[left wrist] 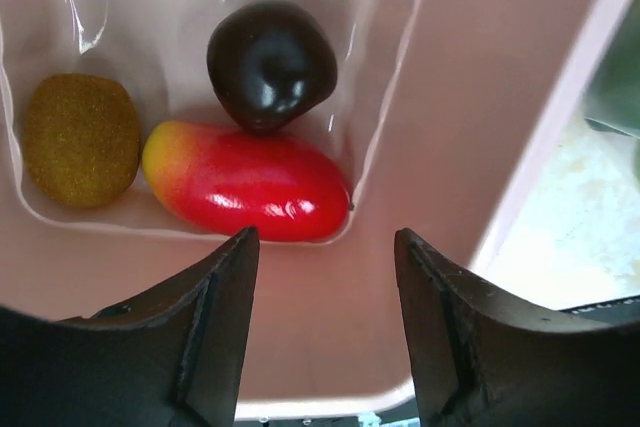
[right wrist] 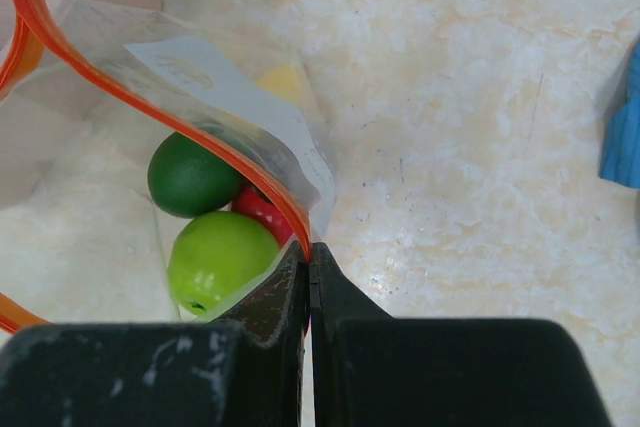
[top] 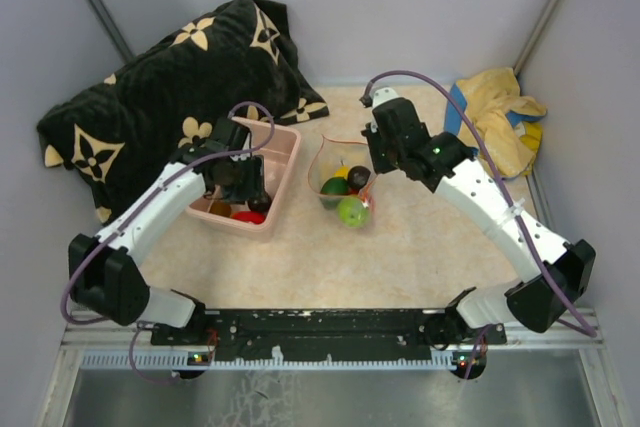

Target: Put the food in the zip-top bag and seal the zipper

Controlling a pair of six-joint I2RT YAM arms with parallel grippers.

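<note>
My left gripper hangs part open inside the pink bin [top: 279, 162], empty, above a red mango [left wrist: 250, 182], a dark round fruit [left wrist: 270, 62] and a brown kiwi-like fruit [left wrist: 82, 142]. My right gripper is shut on the orange-edged rim of the zip top bag [right wrist: 90, 167], which stands open on the table. Inside it are a green apple [right wrist: 220, 259], an avocado [right wrist: 190, 175], something red and, in the top view, a dark fruit [top: 358, 176] and something yellow.
A dark patterned cloth [top: 140, 97] lies behind the bin. A yellow and blue bag [top: 500, 117] lies at the back right. The table [top: 300, 272] is clear in front.
</note>
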